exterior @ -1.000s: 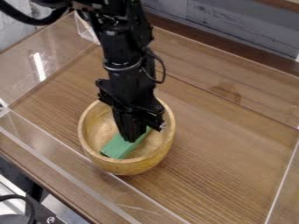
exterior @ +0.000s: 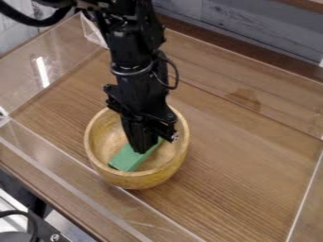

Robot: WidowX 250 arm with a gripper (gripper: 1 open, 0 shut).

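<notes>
A tan bowl (exterior: 97, 147) sits on the wooden table toward the lower middle of the camera view, with a green rectangular block (exterior: 127, 159) inside it. My black gripper (exterior: 143, 140) points down into the bowl over the block's upper end, which it partly hides. I cannot make out how far its fingers are apart or whether they touch the block.
The wooden surface (exterior: 246, 142) is clear to the right and behind the bowl. A grey wall (exterior: 252, 28) runs along the back, and clear edging lines the table's left side. Black cables lie at the lower left.
The gripper has shifted very slightly at the bowl. The bowl and green block look almost unmoved.
</notes>
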